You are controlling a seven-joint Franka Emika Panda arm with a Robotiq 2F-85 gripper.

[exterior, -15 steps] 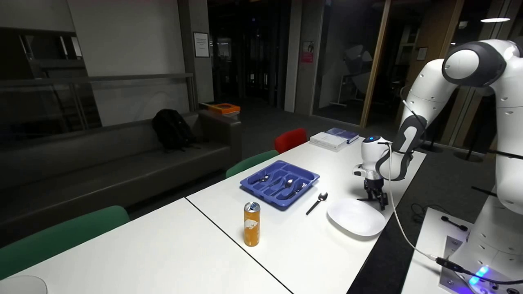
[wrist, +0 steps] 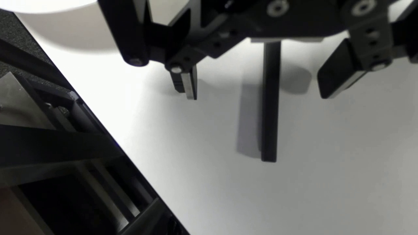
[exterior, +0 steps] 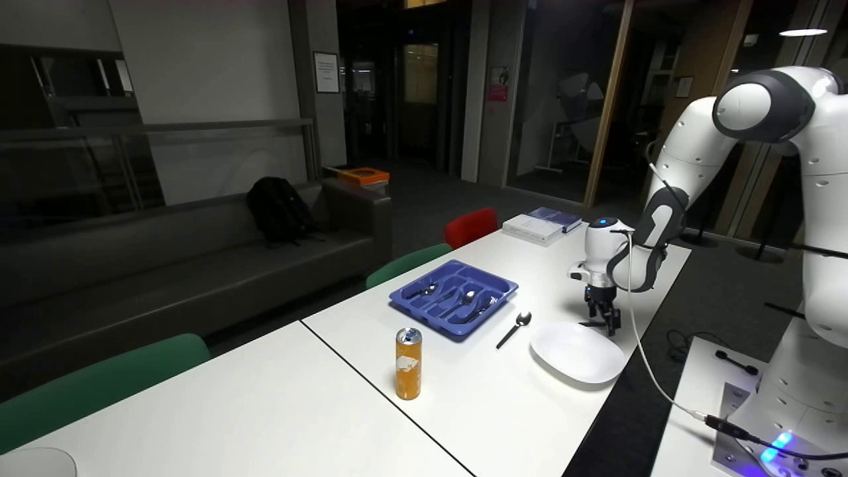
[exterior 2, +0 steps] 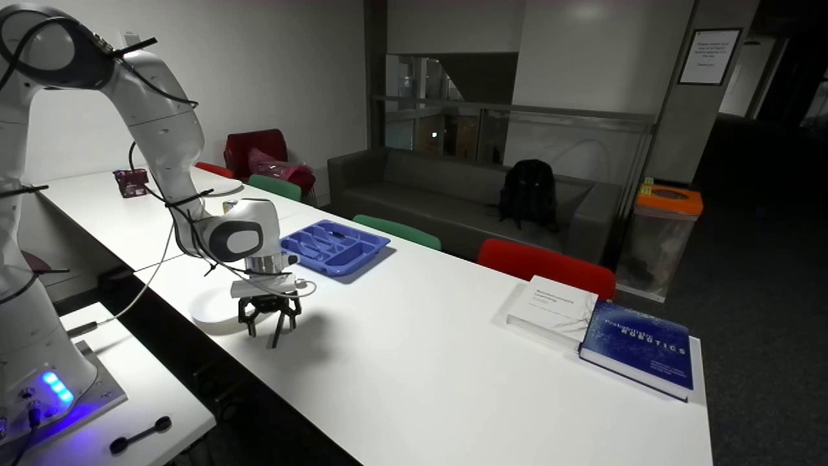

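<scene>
My gripper is open just above the white table, its two fingers well apart. Between them, apart from both, lies a straight black utensil handle [wrist: 269, 113] on the table; its other end is hidden beneath the gripper body in the wrist view. In exterior view 2 this handle [exterior 2: 277, 331] shows under the gripper [exterior 2: 271, 320]. Right beside them is a white dish [exterior: 578, 354]. A spoon with a black handle [exterior: 509, 336] lies between that dish and the blue cutlery tray [exterior: 425, 320], which holds several utensils in its compartments.
An orange can [exterior: 409, 366] stands upright left of the dish. Two books [exterior 2: 636, 342] lie at the table's far end, with clear tabletop between them and the gripper. The table edge is close to the gripper. A white cable [exterior: 636, 326] hangs from the wrist.
The gripper has shifted slightly left in exterior view 1, away from the near table edge. The dish, spoon, tray and can have not moved.
</scene>
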